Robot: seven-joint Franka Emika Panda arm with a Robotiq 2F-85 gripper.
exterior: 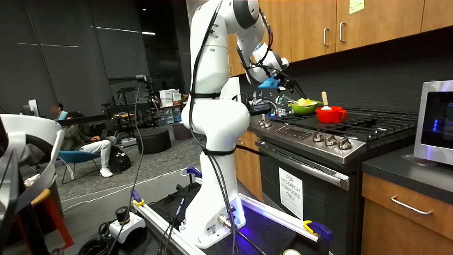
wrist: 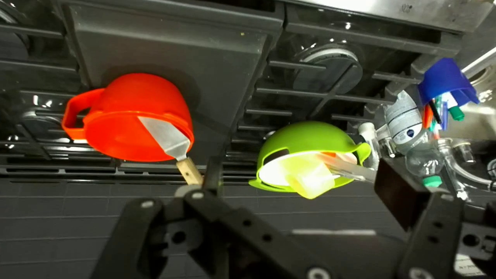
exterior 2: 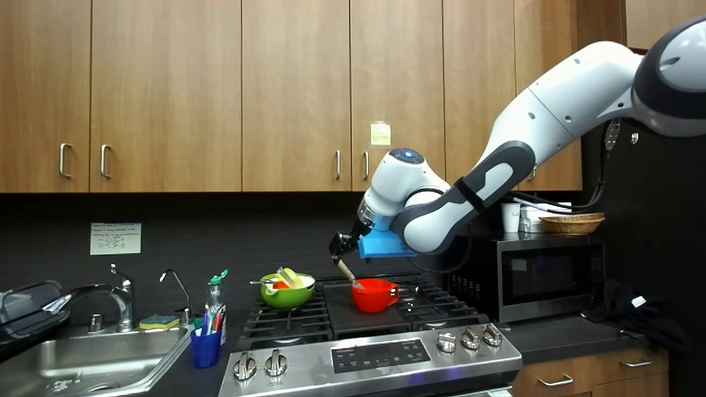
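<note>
My gripper stands open above the back of the stove, its two dark fingers wide apart and nothing held between them. Beyond that gap, in the wrist view, is a green bowl point(wrist: 304, 135) holding a yellow piece point(wrist: 312, 179) and a light-handled utensil. A red pot point(wrist: 139, 100) with a side handle sits on the stove's central plate. Leaning in it is a spatula with a metal blade point(wrist: 165, 135) and a wooden handle point(wrist: 189, 171); the handle's end is near my left finger. In exterior view 2 the gripper point(exterior 2: 340, 248) appears above the spatula handle.
A blue cup of pens point(exterior 2: 206, 348) and a clear bottle with a green cap stand between stove and sink point(exterior 2: 109, 360). The microwave point(exterior 2: 549, 271) is to the right. Wooden cabinets point(exterior 2: 295, 92) hang overhead.
</note>
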